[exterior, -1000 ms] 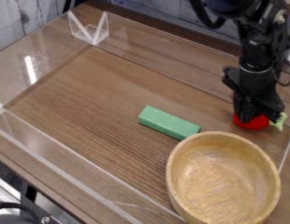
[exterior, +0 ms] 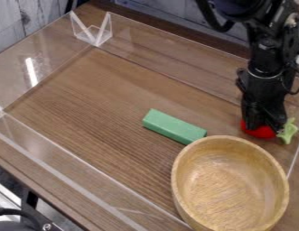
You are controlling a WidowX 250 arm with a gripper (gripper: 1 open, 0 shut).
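Note:
My black gripper (exterior: 263, 112) reaches down from the top right to a red object (exterior: 260, 128) at the right side of the table, its lower parts over and against it. Whether the fingers are shut on it cannot be told. A small pale green piece (exterior: 286, 130) lies just to the right of the red object, partly beside or under it.
A large wooden bowl (exterior: 228, 188) fills the lower right. A green block (exterior: 174, 126) lies left of the gripper. A clear plastic corner piece stands at the back left. The middle and left of the table are clear.
The gripper has shifted slightly at the red object over the last second. The bowl and green block look unmoved.

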